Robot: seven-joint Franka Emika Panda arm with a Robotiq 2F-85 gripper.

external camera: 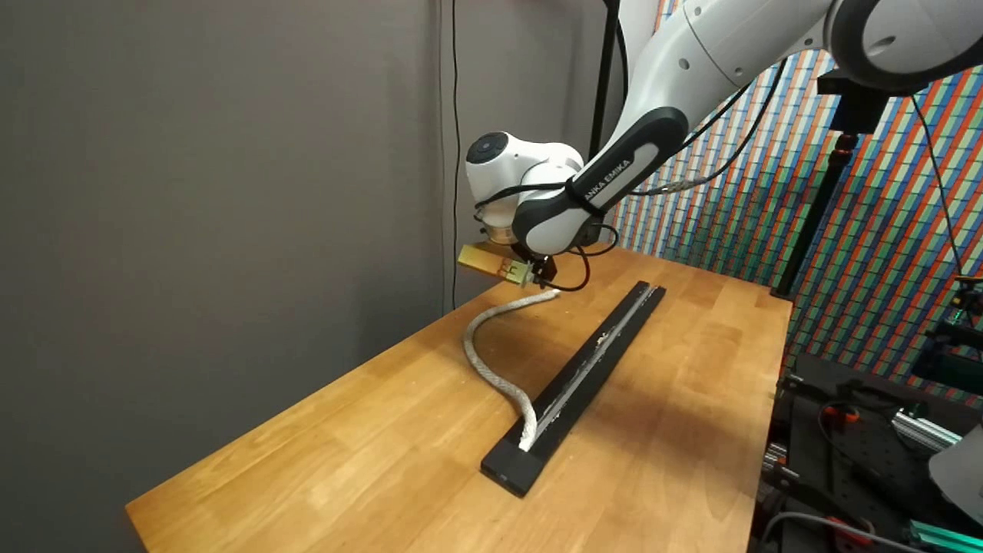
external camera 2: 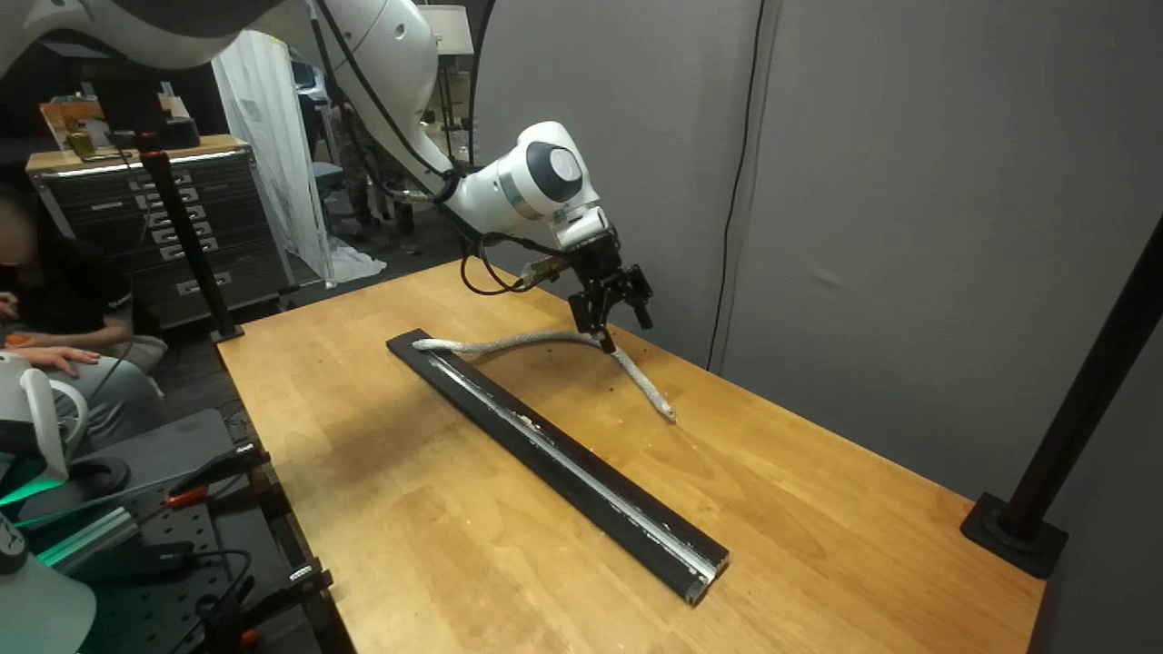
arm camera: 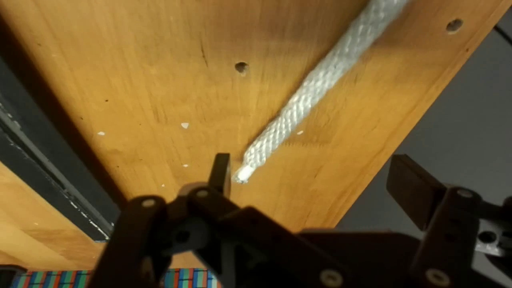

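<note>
A whitish braided rope (external camera: pixel 488 372) curves over the table, one end resting on the near end of a black grooved bar (external camera: pixel 599 373) and the other lying free on the wood. In the wrist view the rope's free end (arm camera: pixel 245 173) shows close beside the left fingertip, with the rope (arm camera: pixel 307 96) running away to the upper right. My gripper is open, its fingers wide apart and nothing held between them. From the second exterior side, the gripper (external camera 2: pixel 621 327) appears above the rope (external camera 2: pixel 523 340), hiding a small part of it.
The wooden table (external camera 2: pixel 458 523) is mostly bare around the bar. Its edge by the grey wall (external camera: pixel 276 184) runs close to the rope and gripper. A black post (external camera 2: pixel 1036 512) stands at the table's far right in the second exterior view.
</note>
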